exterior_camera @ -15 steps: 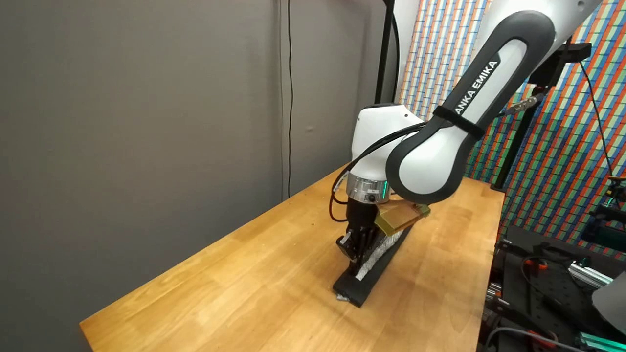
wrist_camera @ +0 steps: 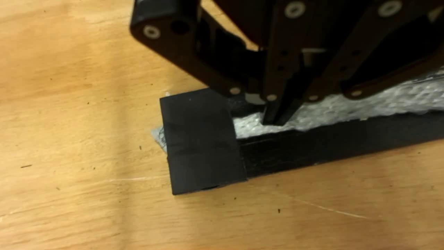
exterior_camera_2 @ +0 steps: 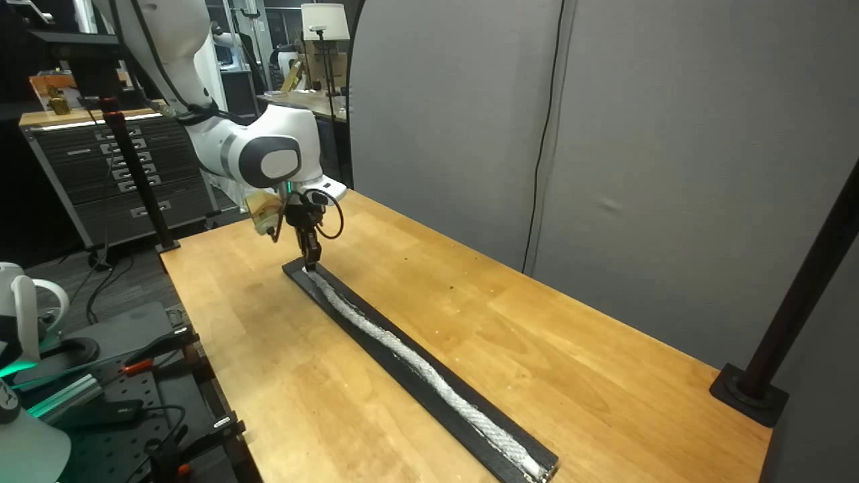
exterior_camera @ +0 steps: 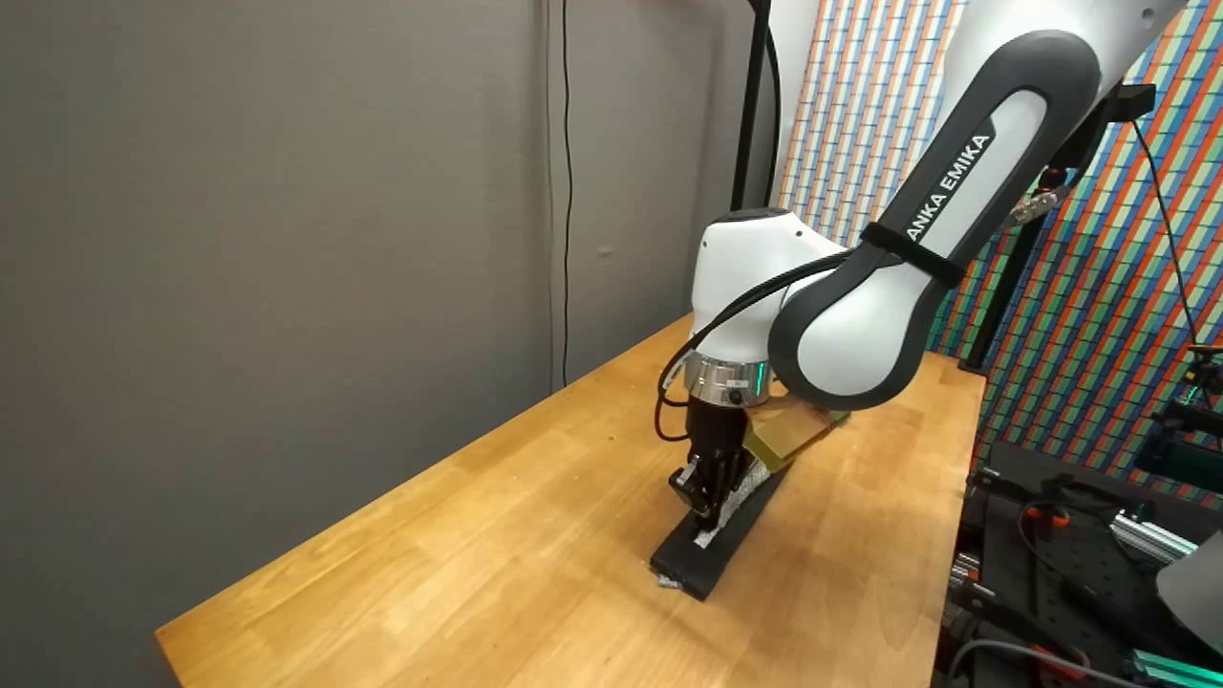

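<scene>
A long black strip (exterior_camera_2: 346, 315) lies across the wooden table, with a crinkled white band (exterior_camera_2: 392, 341) running along its middle. In the wrist view a flat black piece (wrist_camera: 202, 143) covers the strip's near end, and the white band (wrist_camera: 249, 126) emerges from under it. My gripper points down over the band just inside that piece, its fingers (wrist_camera: 272, 114) close together. It is shut; what lies between the fingers is hidden by the dark linkage. Whether the tips touch the band or hover just above it, I cannot tell.
Bare table (exterior_camera: 482, 550) surrounds the strip. A grey partition (exterior_camera: 287, 287) stands along one side. Black posts (exterior_camera_2: 793, 306) rise at the table's corners, and a cart with tools (exterior_camera_2: 129, 402) stands beside the table.
In exterior view 1 my arm and gripper have moved slightly right and down, closer to the strip. The strip itself shows no clear movement.
</scene>
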